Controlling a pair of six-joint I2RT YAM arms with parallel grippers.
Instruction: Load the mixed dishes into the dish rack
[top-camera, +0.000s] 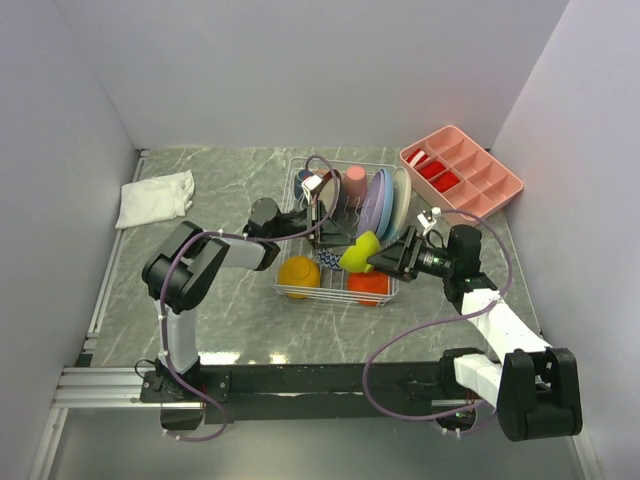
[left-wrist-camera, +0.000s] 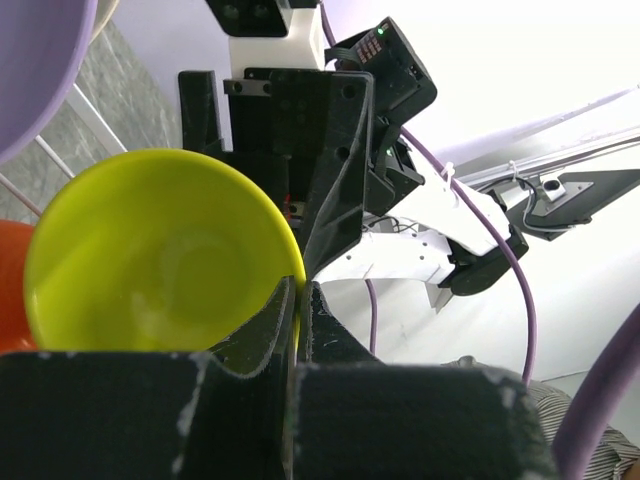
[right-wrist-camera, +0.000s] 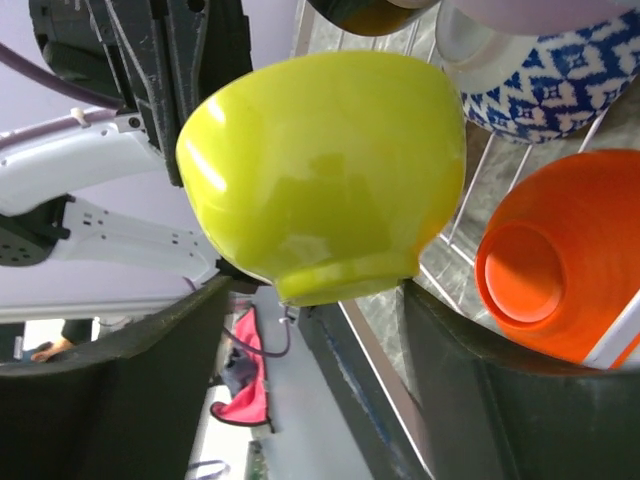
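A lime-yellow bowl (top-camera: 358, 255) (left-wrist-camera: 160, 250) (right-wrist-camera: 315, 175) is held tilted above the dish rack (top-camera: 330, 295). My left gripper is shut on its rim. My right gripper stands open at the bowl's base, its blurred fingers either side of the foot. Below, an orange bowl (top-camera: 368, 285) (right-wrist-camera: 570, 250), a yellow bowl (top-camera: 298, 272) and a blue-patterned bowl (right-wrist-camera: 545, 85) lie in the rack.
Plates (top-camera: 385, 195) and a pink cup (top-camera: 355, 180) fill the back of the rack. A pink divided bin (top-camera: 485, 165) stands at back right, a white cloth (top-camera: 155, 198) at left. The counter around the cloth is clear.
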